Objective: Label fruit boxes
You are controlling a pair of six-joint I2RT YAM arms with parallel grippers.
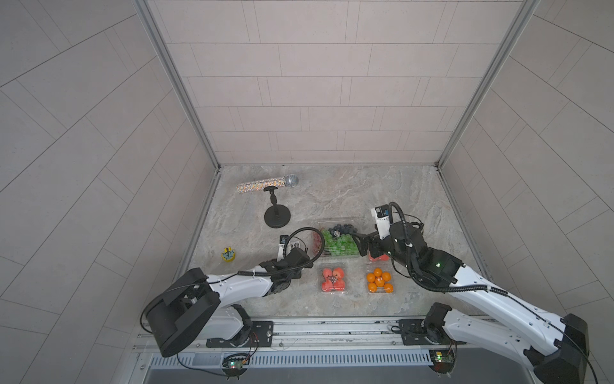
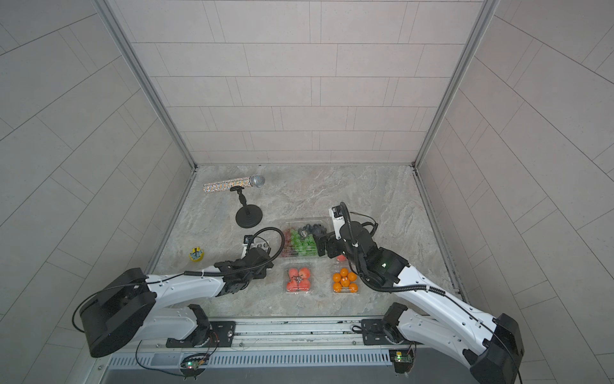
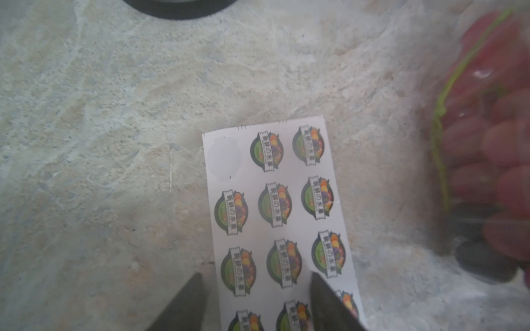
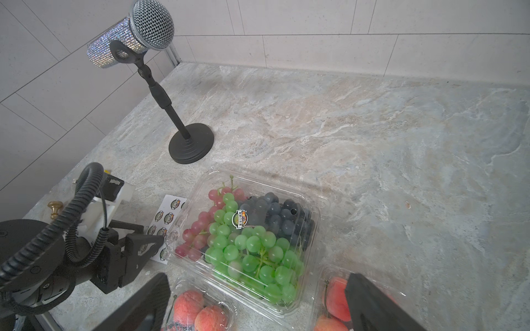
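Observation:
The white sticker sheet (image 3: pixel 276 220) lies on the table, its top-left spot blank, the others holding round fruit logos. My left gripper is over the sheet, fingers apart and blurred, nothing visibly held. The clear grape box (image 4: pixel 243 248) carries one round label (image 4: pixel 239 219) on its lid. Boxes of peaches (image 1: pixel 332 279) and oranges (image 1: pixel 379 281) sit in front; another box of red fruit (image 4: pixel 336 298) sits to the right, partly behind my right arm. My right gripper is open above the boxes, with nothing between its fingers.
A microphone on a black stand (image 1: pixel 277 215) stands at the back left, and a small yellow object (image 1: pixel 228 254) lies at the left. The back right of the table (image 1: pixel 403 192) is clear.

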